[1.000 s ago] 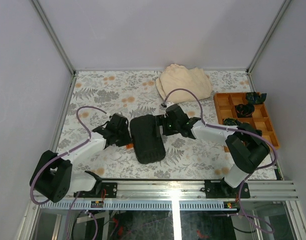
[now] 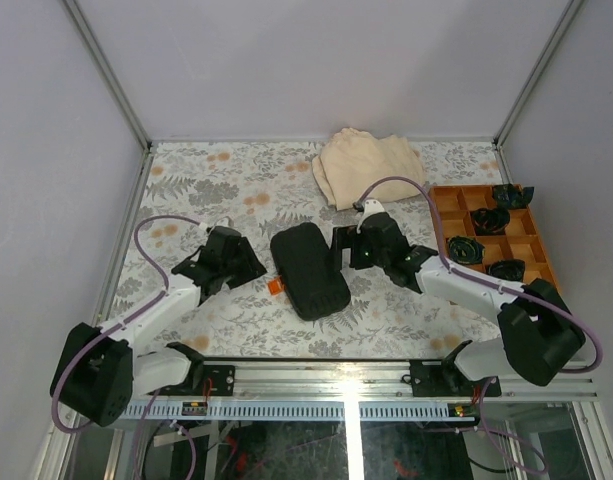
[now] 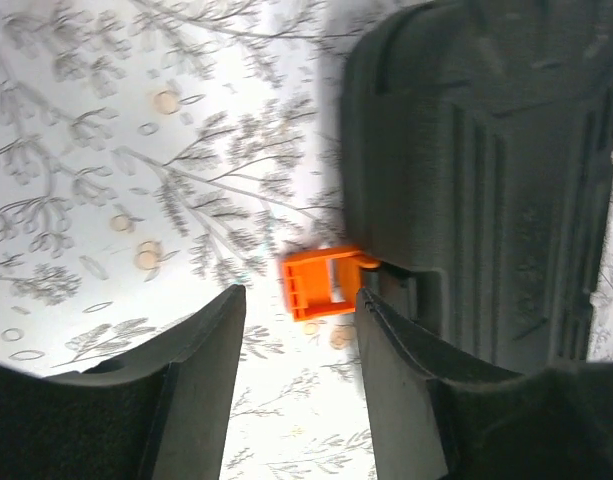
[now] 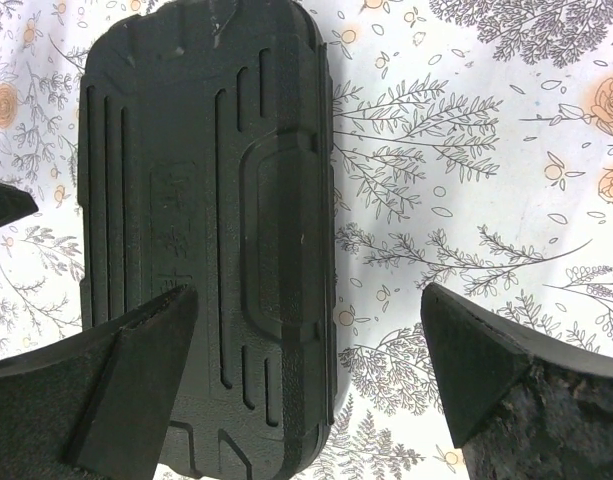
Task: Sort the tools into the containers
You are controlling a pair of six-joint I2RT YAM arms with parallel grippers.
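Note:
A closed black tool case (image 2: 310, 272) lies slightly slanted on the patterned cloth at mid-table. From its left edge sticks out an orange latch-like piece (image 3: 319, 285), joined to or touching the case. My left gripper (image 2: 258, 262) is open, a little left of the case, with that orange piece beyond its fingertips in the left wrist view. Over the case's right side my right gripper (image 2: 342, 248) stands open. In the right wrist view the case (image 4: 186, 200) shows beneath the left finger, while bare cloth lies below the right one. What is inside the case is hidden.
An orange compartment tray (image 2: 449, 200) with several dark coiled items stands at the right, close behind the right arm. A folded beige cloth (image 2: 371, 165) rests at the back. The table's left back area is clear.
The case has shifted a little to the right. My left gripper was against it, and is now clear of it. My right gripper has moved slightly rightward.

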